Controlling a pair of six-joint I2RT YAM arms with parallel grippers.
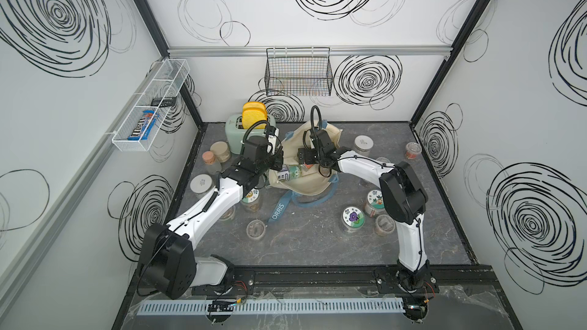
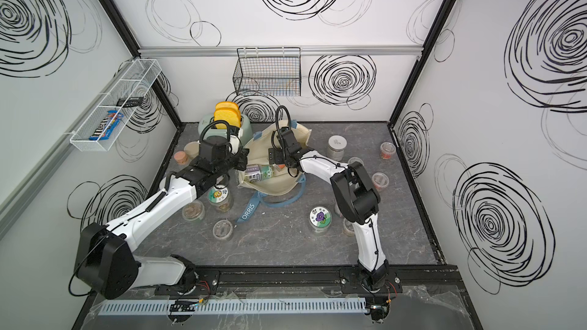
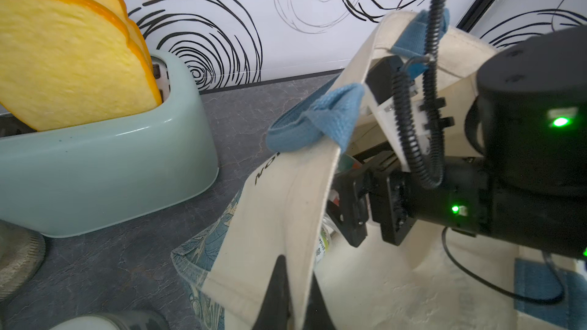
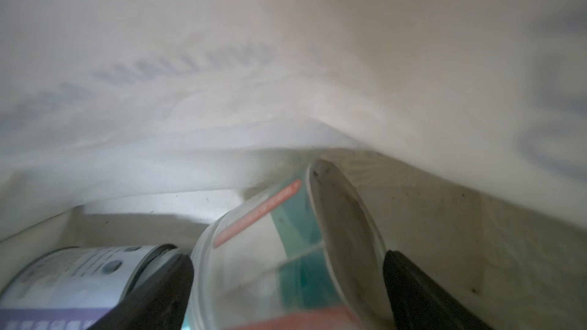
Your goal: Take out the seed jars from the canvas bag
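Observation:
The cream canvas bag [image 1: 311, 183] with blue straps lies open at the table's back. My left gripper is shut on the bag's fabric edge, holding it up at the left. My right gripper is open inside the bag, its fingers either side of a tilted jar [image 4: 263, 238] with a teal and red label. A second jar [image 4: 73, 281] with a purple label lies beside it, at the left in the right wrist view. Whether the fingers touch the tilted jar I cannot tell.
A mint toaster [image 3: 104, 171] with yellow slices stands behind left of the bag. Several jars [image 1: 352, 218] stand around the bag. A wire basket [image 1: 298, 73] hangs on the back wall. The front middle of the table is mostly clear.

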